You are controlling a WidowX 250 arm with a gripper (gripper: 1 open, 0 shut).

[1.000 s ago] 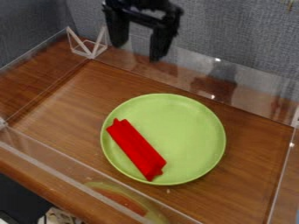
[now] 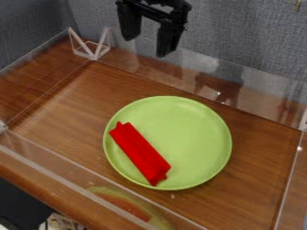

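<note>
A red elongated object [image 2: 138,153] lies on the left part of a round green plate [image 2: 189,139] on the wooden table. My black gripper [image 2: 147,43] hangs high at the top middle, well above and behind the plate, its two fingers apart with nothing seen between them.
Clear low walls edge the table [image 2: 72,108]. A white wire-like bracket [image 2: 86,47] stands at the back left corner. A curved yellowish shape shows at the bottom under the clear edge. The table's left and right parts are bare.
My gripper has risen and drawn back toward the top of the view. The plate and red object are unchanged.
</note>
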